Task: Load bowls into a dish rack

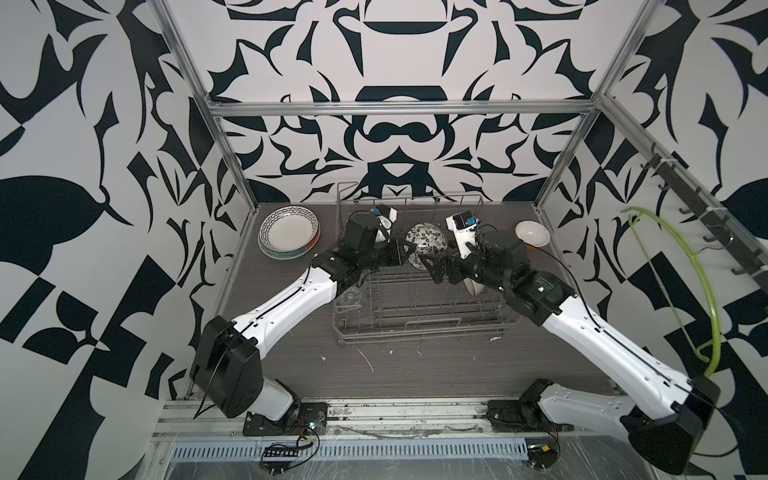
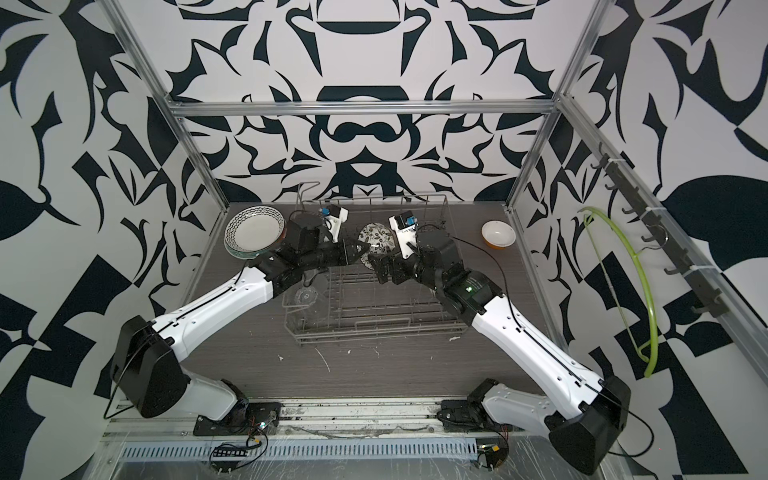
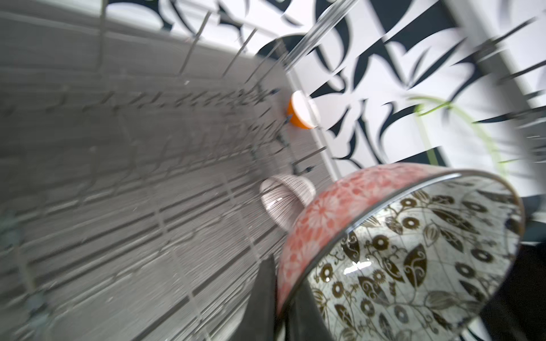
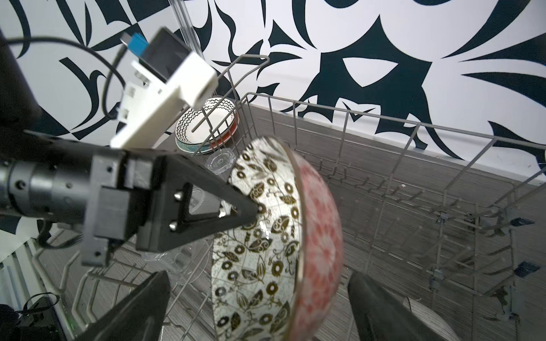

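A bowl with a pink flowered outside and a white inside with dark leaf patterns [image 4: 267, 250] is held tilted up on its side above the wire dish rack [image 1: 424, 328]. My left gripper is shut on its rim, which passes between the fingers in the left wrist view. On the right, my right gripper stands open, its two fingers [image 4: 369, 301] spread wide with the bowl in view between them. From the right wrist view I cannot tell whether they touch it. A striped white bowl [image 3: 286, 196] sits in the rack.
Stacked bowls [image 1: 289, 230] stand left of the rack. An orange bowl with a white inside [image 2: 498, 233] is at the right. Clear dishes [image 2: 305, 296] lie in the rack's left part. The table in front of the rack is mostly clear.
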